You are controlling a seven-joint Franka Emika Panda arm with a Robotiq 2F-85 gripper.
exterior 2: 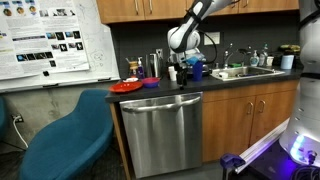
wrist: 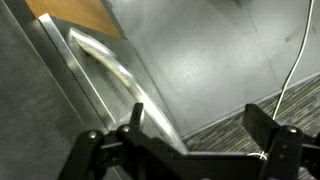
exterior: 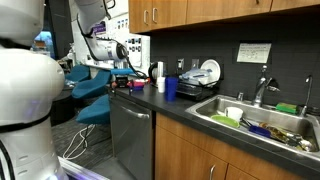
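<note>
A stainless dishwasher (exterior 2: 165, 138) is closed beneath the dark counter (exterior 2: 140, 95). Its bar handle (wrist: 118, 72) runs diagonally through the left half of the wrist view. My gripper is open, fingers pointing down and nothing between them. In the wrist view the handle's lower end passes close by the left finger (wrist: 135, 132); whether they touch cannot be told. Exterior view 2 has the gripper (exterior 2: 181, 86) in front of the counter edge, near the dishwasher's top. From exterior view 1 it appears small and dark (exterior: 112, 86) by the counter's far end.
A red plate (exterior 2: 125, 87), a purple bowl (exterior 2: 151, 82) and a blue container (exterior: 171, 87) stand on the counter. The sink (exterior: 250, 118) lies further along it. A teal chair (exterior 2: 75, 135) is beside the dishwasher. A white cable (wrist: 297, 55) crosses the floor, which is otherwise open.
</note>
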